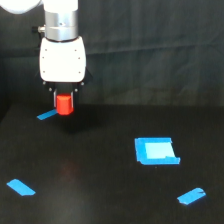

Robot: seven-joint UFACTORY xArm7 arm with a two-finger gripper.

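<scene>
At the upper left, my gripper (pixel 64 97) hangs from the white hand (pixel 63 62) and points straight down. A small red block (pixel 65 104) sits between its fingertips, which are shut on it. Clear space shows between the block and the black table (pixel 100 165), so it is off the surface. The dark fingers are hard to make out against the dark backdrop.
To the right, blue tape frames a white square (pixel 158 150) lying flat on the table. Blue tape strips mark the front left (pixel 20 187), front right (pixel 191 196) and back left (pixel 47 115). The middle is clear.
</scene>
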